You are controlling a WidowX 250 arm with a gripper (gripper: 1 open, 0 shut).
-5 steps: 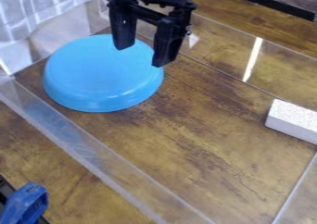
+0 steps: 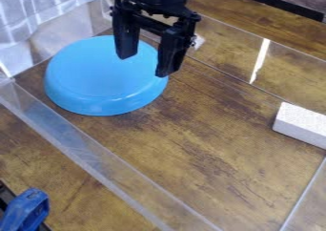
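Observation:
My black gripper (image 2: pixel 152 40) hangs at the top centre of the camera view, its two fingers spread apart with nothing seen between them. It is over the back part of a round blue disc (image 2: pixel 99 82), which lies on the wooden surface at the left.
A white block (image 2: pixel 302 122) lies at the right edge. A blue object (image 2: pixel 23 212) sits at the bottom left corner, and a small pale thing (image 2: pixel 193 40) is behind the gripper. Clear plastic walls run along the left and right. The lower middle of the wood is clear.
My gripper has shifted very slightly; the disc and the other objects look unmoved.

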